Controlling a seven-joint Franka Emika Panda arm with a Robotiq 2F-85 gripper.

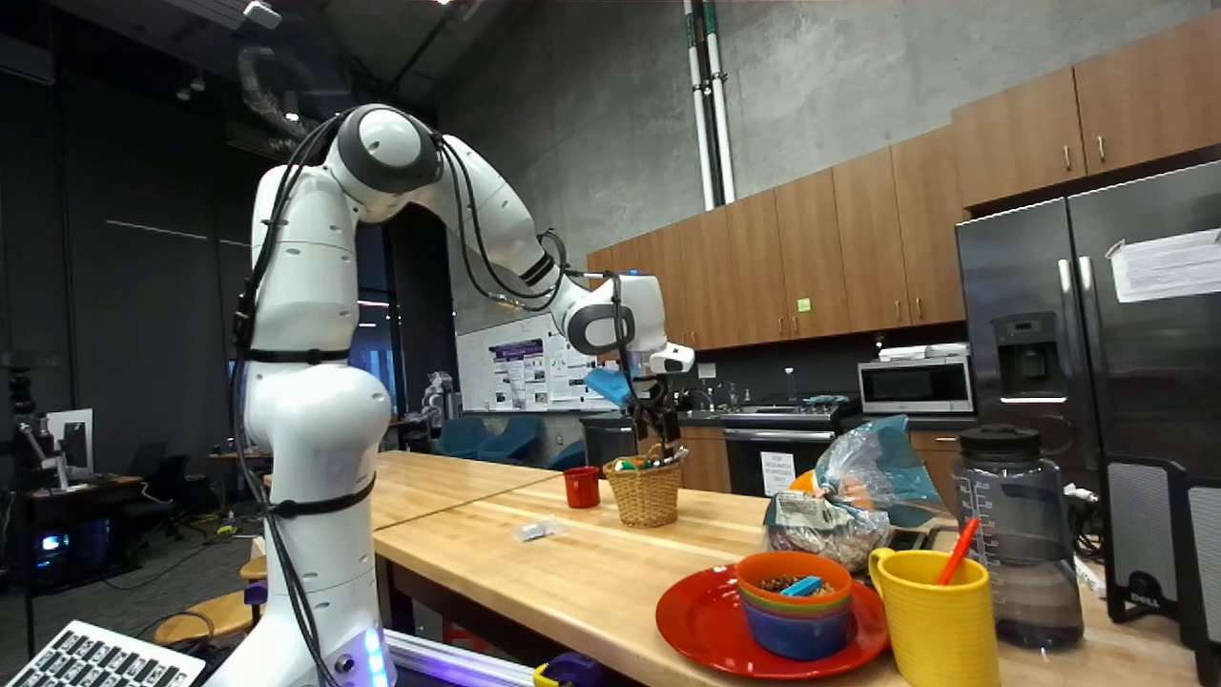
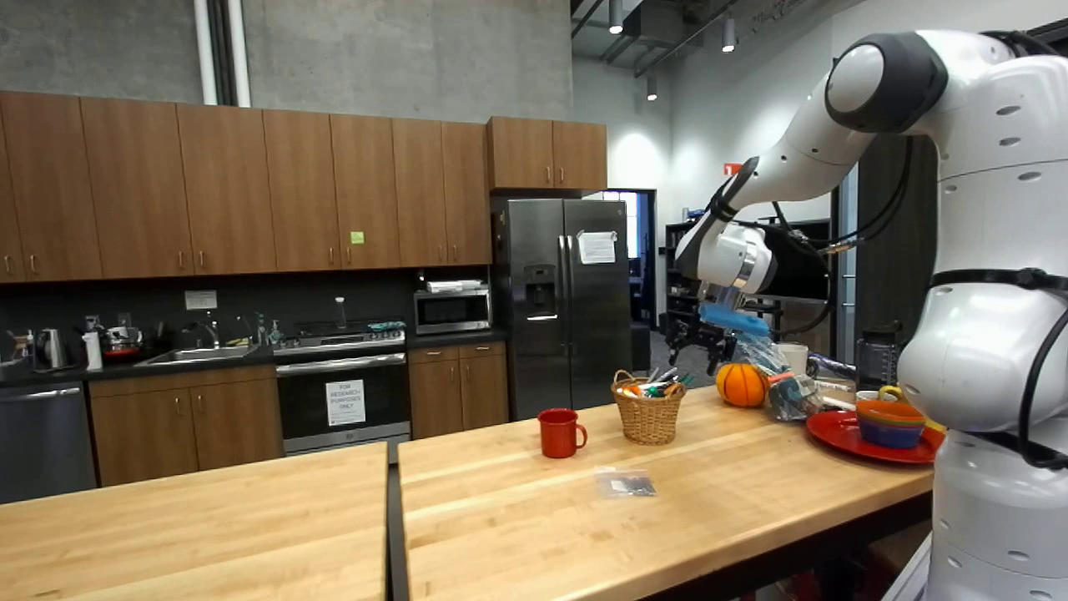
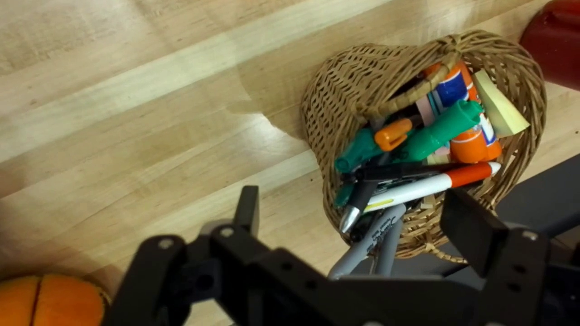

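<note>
A wicker basket (image 3: 340, 103) holds markers, glue sticks and other pens. The white marker with a red end (image 3: 421, 190) lies across the top of the pile. Two grey markers (image 3: 361, 247) lean out over the basket's near rim. My gripper is open, its black fingers (image 3: 248, 209) spread wide with nothing visibly gripped. One finger appears over bare table and the other over the basket's edge. In exterior view 2, the gripper (image 2: 701, 345) hangs above the table behind the basket (image 2: 648, 419).
Beside the basket stands a red mug (image 2: 558, 434). A small clear packet (image 2: 627, 485) lies in front. The pumpkin (image 2: 742, 385), bagged goods (image 2: 793, 391) and a red plate (image 1: 698, 624) with stacked bowls (image 1: 797, 624) occupy one end. Much of the table's front is clear.
</note>
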